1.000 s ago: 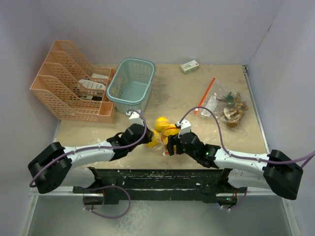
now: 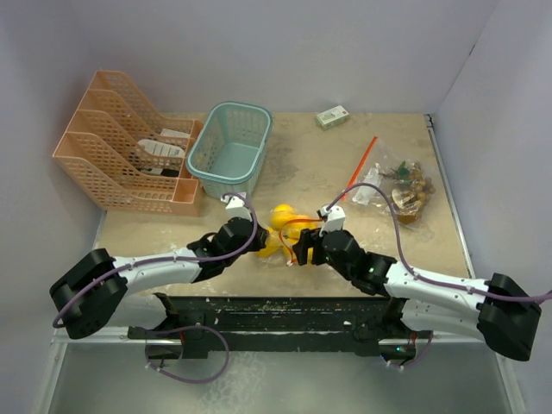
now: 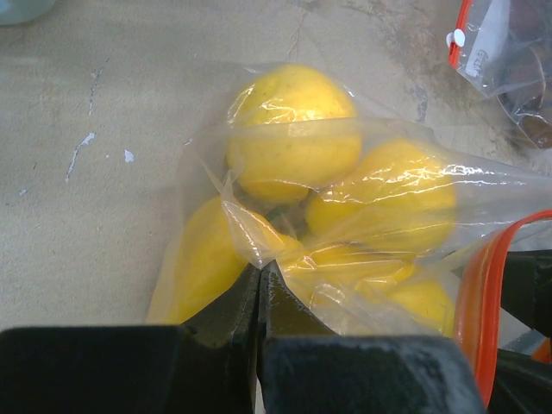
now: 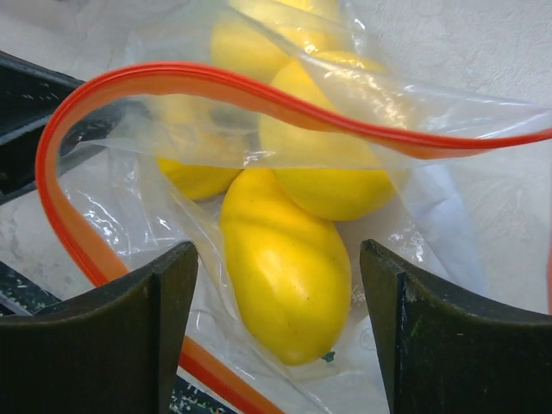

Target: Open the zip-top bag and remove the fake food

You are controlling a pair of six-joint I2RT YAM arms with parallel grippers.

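A clear zip bag with an orange seal (image 4: 224, 84) holds several yellow fake fruits (image 3: 293, 147) at the table's centre. My left gripper is shut, with the bag's film bunched at its tips. My right gripper stands open over the bag's gaping mouth, a yellow lemon-like fruit (image 4: 285, 267) lying between and beyond its fingers inside the bag.
A second bag (image 2: 397, 185) with brown items lies at the right. A teal basket (image 2: 228, 142) and a peach organiser (image 2: 121, 147) stand at back left, a small box (image 2: 332, 116) at the back.
The right arm has shifted slightly right and forward in the top view, and the bag's orange seal has moved a little. The left arm is still.
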